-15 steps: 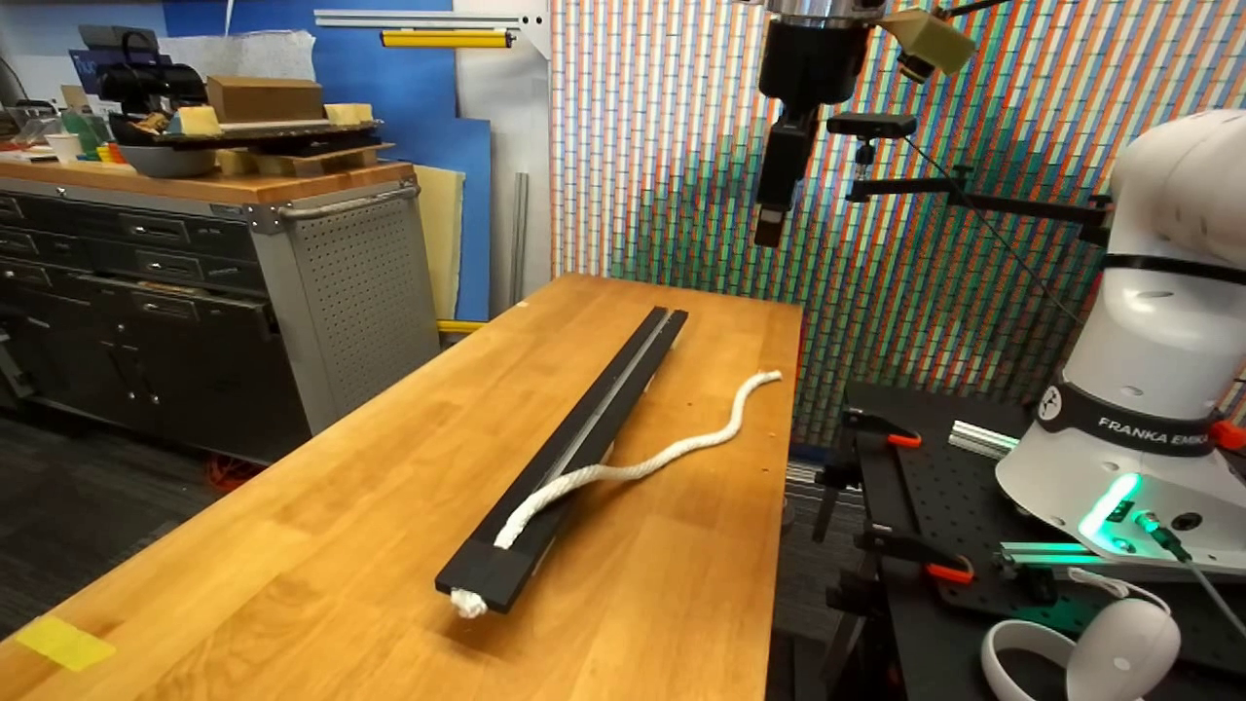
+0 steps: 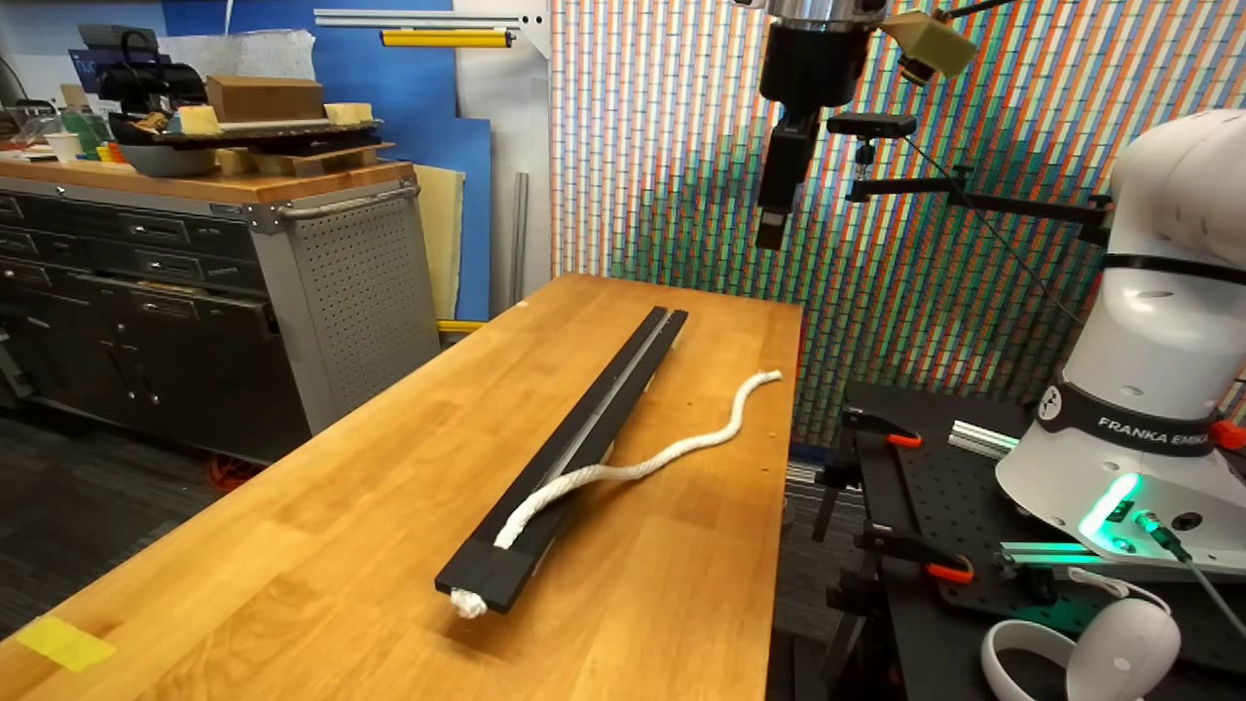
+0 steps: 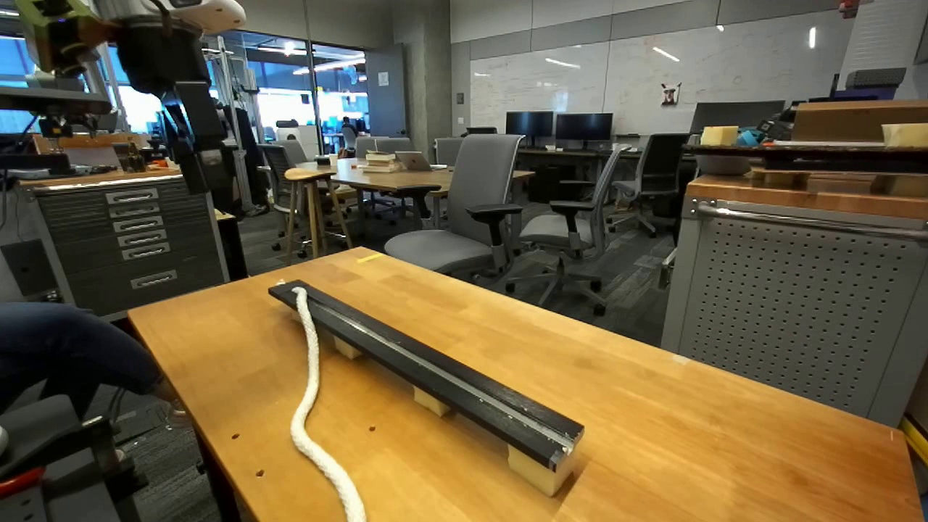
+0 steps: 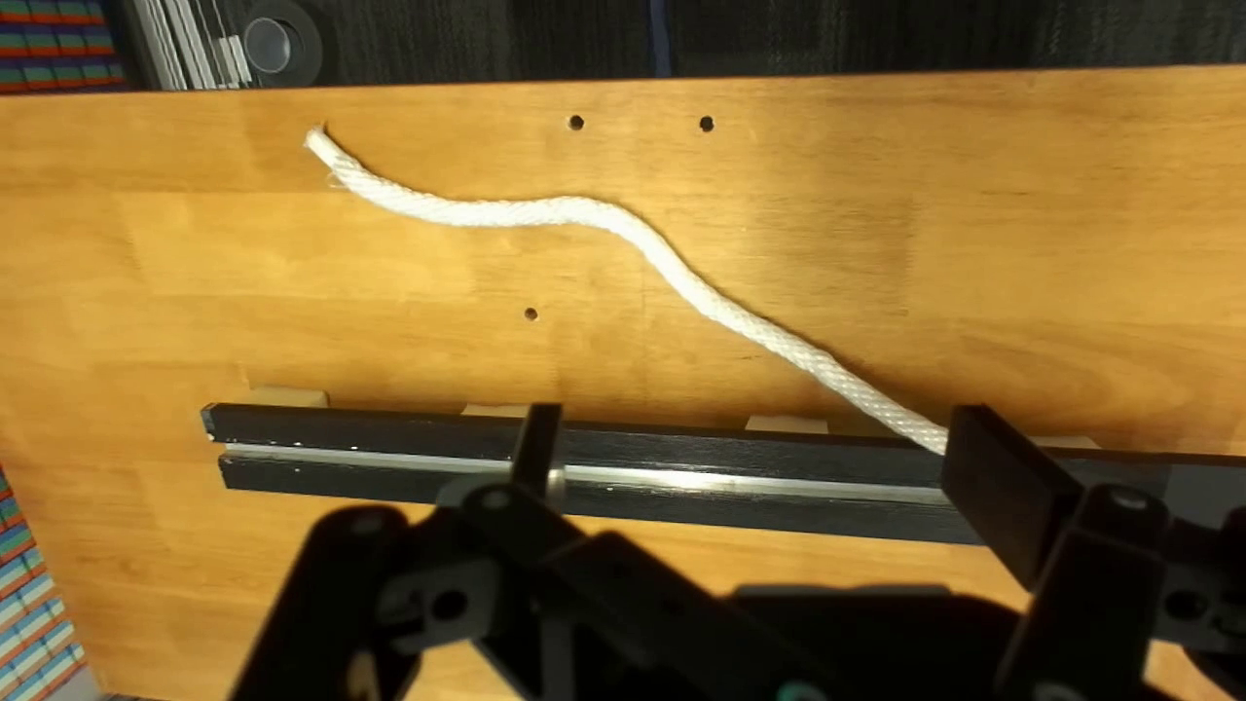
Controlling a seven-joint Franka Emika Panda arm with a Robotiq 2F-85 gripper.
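A white rope (image 2: 689, 445) lies loosely curved across the wooden table, its free end near the table's edge. Its other end passes under a cover at one end of the black grooved rail (image 2: 625, 372), and a frayed tip pokes out there. Most of the rail's groove is bare in the wrist view, where the rope (image 4: 748, 325) runs off to one side. High above the table hangs my gripper, open and empty, clear of both rope and rail. From the side, the gripper (image 2: 771, 234) appears edge-on.
Small pale blocks (image 3: 539, 470) hold the rail up off the table (image 3: 713, 435). Yellow tape (image 2: 64, 643) marks one table corner. Bare tabletop lies on both sides of the rail. A tool cabinet (image 2: 362, 280) stands beyond the table.
My gripper has shifted very slightly in exterior view 1, a touch lower. Rope and rail look the same as before.
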